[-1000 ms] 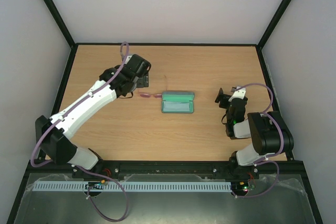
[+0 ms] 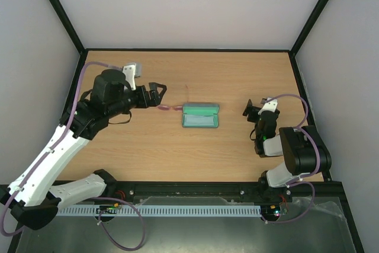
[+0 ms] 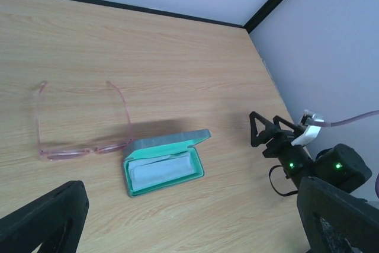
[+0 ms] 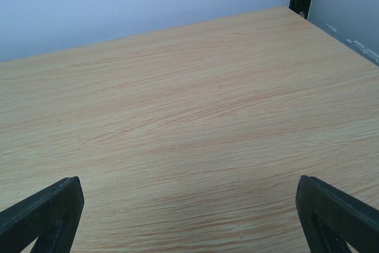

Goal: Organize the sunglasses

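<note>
Pink-framed sunglasses (image 3: 83, 152) lie on the table with their temples unfolded and pointing to the back, lenses toward the front. Right beside them stands a teal case (image 3: 163, 173), its lid up and a pale cloth (image 3: 160, 170) inside; in the top view the case (image 2: 200, 120) is near the table's middle. My left gripper (image 2: 164, 91) is raised above the table, up and left of the case, open and empty. At the right side of the table my right gripper (image 2: 247, 109) is open, with only bare wood between its fingers in its wrist view.
Bare wooden table (image 2: 237, 158) surrounds the case and sunglasses, with free room in front and behind. Walls close in the left, back and right sides. A dark rail (image 2: 195, 189) runs along the front edge.
The left arm has swung outward and its gripper has turned from facing down to facing right across the table. Sunglasses, case and right arm have kept their places.
</note>
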